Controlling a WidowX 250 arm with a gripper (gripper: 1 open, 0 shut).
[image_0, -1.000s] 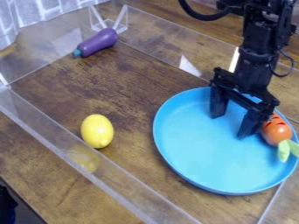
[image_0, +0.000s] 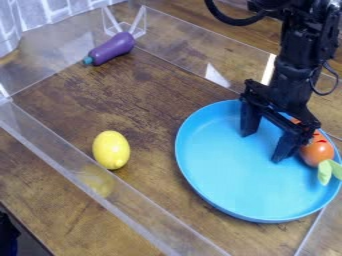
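My black gripper (image_0: 277, 125) reaches down from the upper right into a blue plate (image_0: 234, 175), its dark fingers spread open over the plate's back part. An orange toy carrot (image_0: 315, 149) with pale green leaves lies on the plate's right side, just right of the fingers and partly behind them; whether they touch it I cannot tell.
A yellow lemon (image_0: 111, 150) lies left of the plate. A purple eggplant (image_0: 110, 49) lies at the upper left. Clear plastic walls border the wooden tray floor (image_0: 120, 95), whose middle is clear.
The gripper and carrot have shifted very slightly at most; the lemon, eggplant and plate are unchanged.
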